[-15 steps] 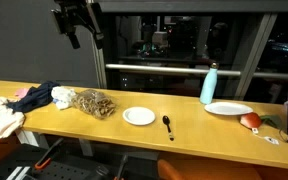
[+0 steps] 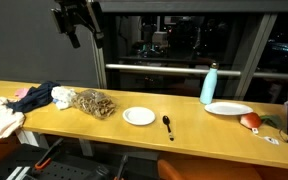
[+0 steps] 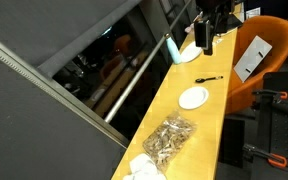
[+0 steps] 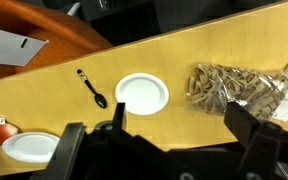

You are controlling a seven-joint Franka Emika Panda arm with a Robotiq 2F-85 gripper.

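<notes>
High over the table, well clear of everything on it, my gripper [image 2: 87, 41] hangs with its two fingers apart. Nothing shows between them in the wrist view, where the fingertips stand wide of each other. A round white plate [image 4: 142, 93] lies on the table below. Beside it is a dark spoon [image 4: 93, 90]. On the plate's other side, a clear bag of brown strips [image 4: 237, 91] lies flat. The white oval dish [image 2: 227, 108] sits farther right, near the upright light-blue bottle [image 2: 208, 84].
Left of the bag are a white cloth [image 2: 0, 118] and a dark cloth [image 2: 34, 98]. A red object [image 2: 250, 120] lies by the oval dish. Orange chairs [image 2: 206, 166] stand against the front edge. Bare tabletop surrounds the plate and spoon.
</notes>
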